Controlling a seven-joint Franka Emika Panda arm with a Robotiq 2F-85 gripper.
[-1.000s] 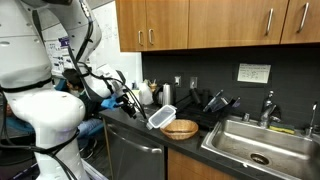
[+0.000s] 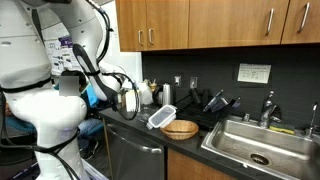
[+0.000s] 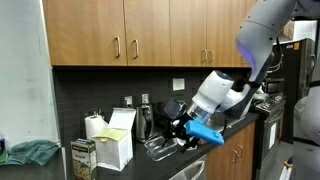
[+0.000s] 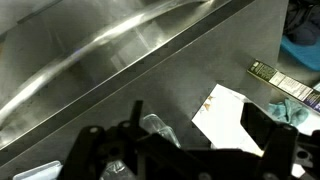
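In the wrist view my gripper stands open above the dark countertop (image 4: 170, 95), its two dark fingers wide apart and nothing held. A white box (image 4: 222, 118) lies below, partly hidden by the right finger. Beside the left finger shows part of a clear container (image 4: 158, 126). A narrow printed carton (image 4: 285, 85) and a pale green cloth (image 4: 289, 112) are at the right. The second exterior view shows the white box (image 3: 113, 148) with its lid up, the carton (image 3: 83, 158) next to it and the cloth (image 3: 35, 152) farther left.
A metal dishwasher door runs along the counter's near edge. Along the counter, the first exterior view has a white tray (image 2: 161, 117), a brown basket (image 2: 181, 129) and a sink (image 2: 245, 143) with a tap (image 2: 267, 108). Cabinets (image 2: 215, 22) hang above.
My arm has risen and swung left in the first exterior view, with its forearm now steeper. The tray, basket and sink stay where they were.
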